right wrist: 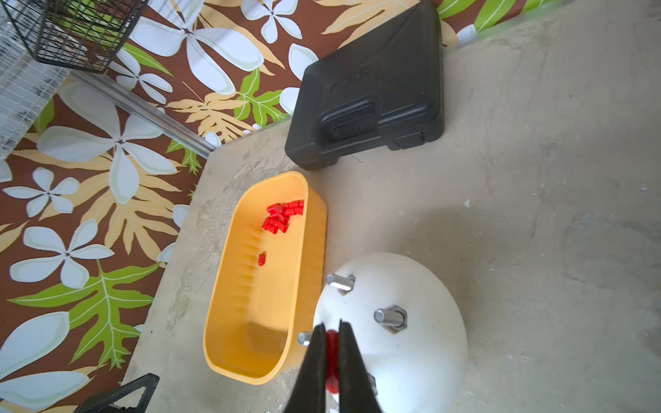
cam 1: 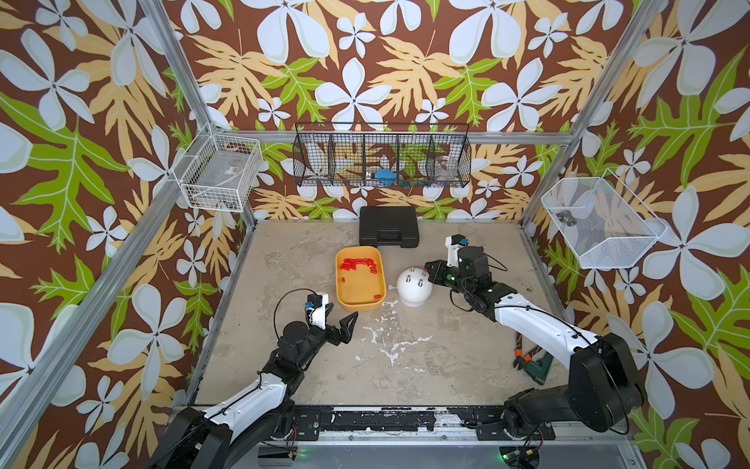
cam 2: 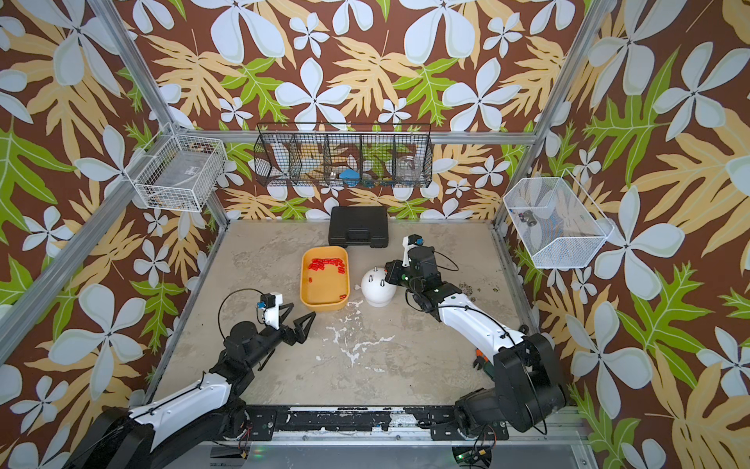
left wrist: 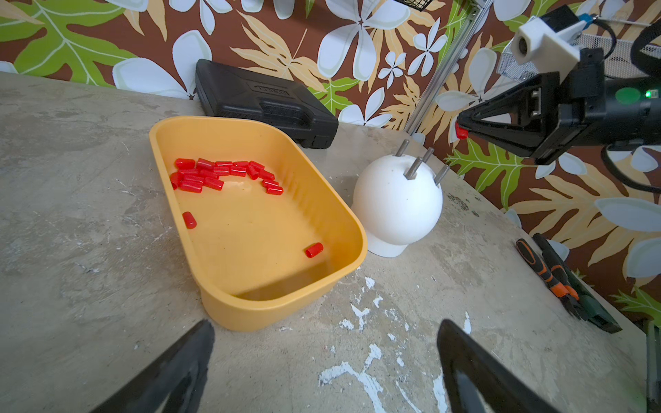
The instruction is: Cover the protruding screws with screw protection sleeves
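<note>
A white dome (left wrist: 396, 203) carries several bare metal screws (right wrist: 389, 316) on nuts. My right gripper is above its right side, shut on a red sleeve (left wrist: 462, 130), raised just over the screws in the left wrist view. The orange tray (cam 1: 360, 293) left of the dome holds a pile of red sleeves (left wrist: 203, 172) at its far end and a few loose ones nearer. My left gripper (cam 1: 345, 328) stands open and empty at the tray's near-left.
A black case (cam 1: 388, 226) lies behind the tray. Hand tools (left wrist: 561, 282) lie at the right edge. Wire baskets hang on the frame. The front middle of the table is clear.
</note>
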